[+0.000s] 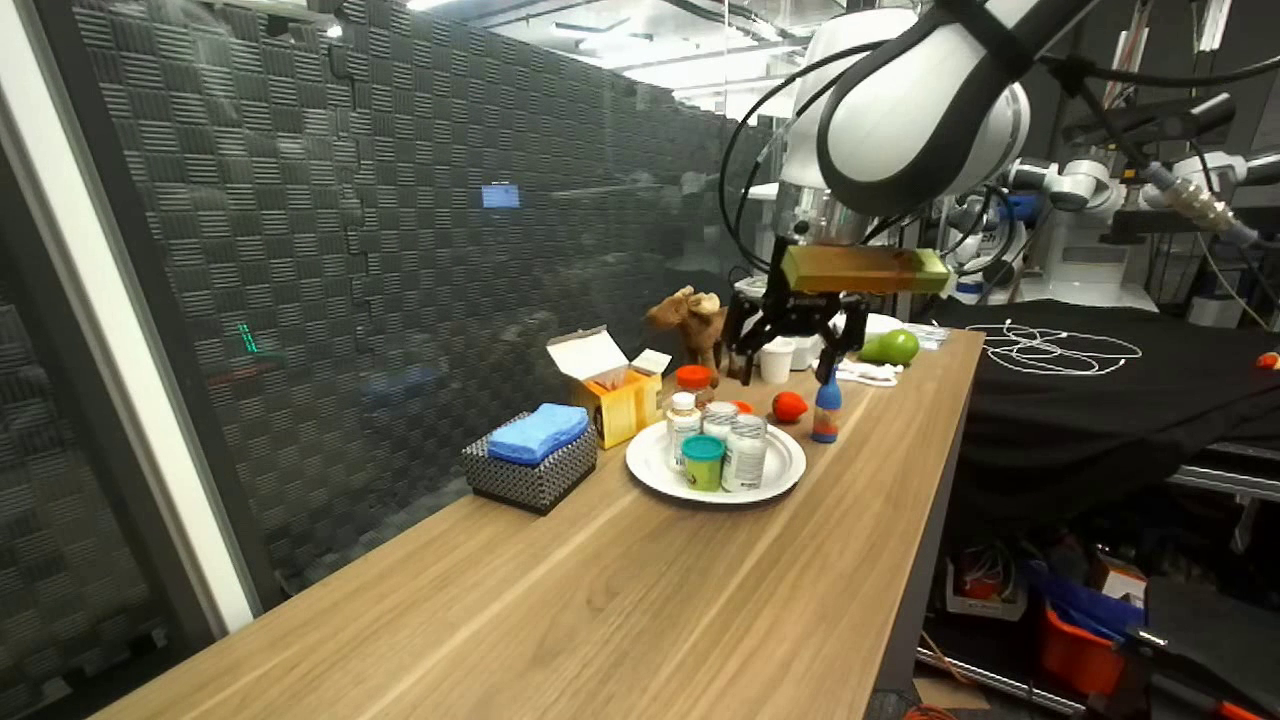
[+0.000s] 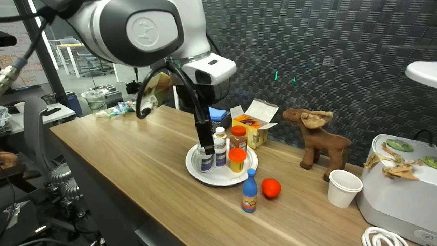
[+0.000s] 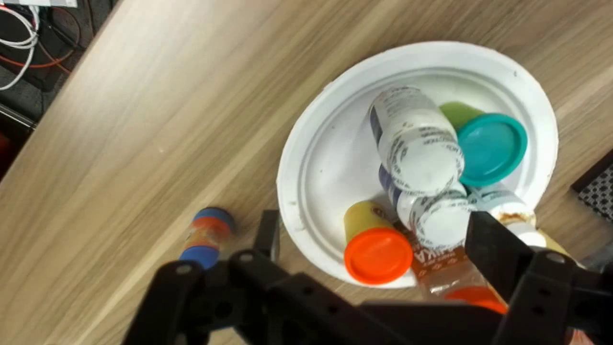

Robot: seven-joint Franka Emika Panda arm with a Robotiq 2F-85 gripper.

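My gripper is open above the near side of a white paper plate (image 3: 313, 166), with no object held between its fingers. Crowded on that plate are white bottles, one of them a tall white bottle (image 1: 745, 456), a teal-lidded tub (image 3: 493, 148), an orange-lidded yellow tub (image 2: 237, 160) and a red-capped spice jar (image 2: 238, 138). Off the plate, a small blue bottle (image 2: 249, 192) stands upright on the table. In the wrist view it shows just outside my left finger (image 3: 267, 235). A red round object (image 2: 271, 188) sits beside that bottle.
An open yellow box (image 1: 626, 402) and a black mesh box with a blue cloth (image 1: 540, 434) stand behind the plate. A plush moose (image 2: 317, 141), white cups (image 2: 343, 188) and a grey appliance (image 2: 401, 184) lie farther along. The table's left half in exterior view 2 is mostly clear.
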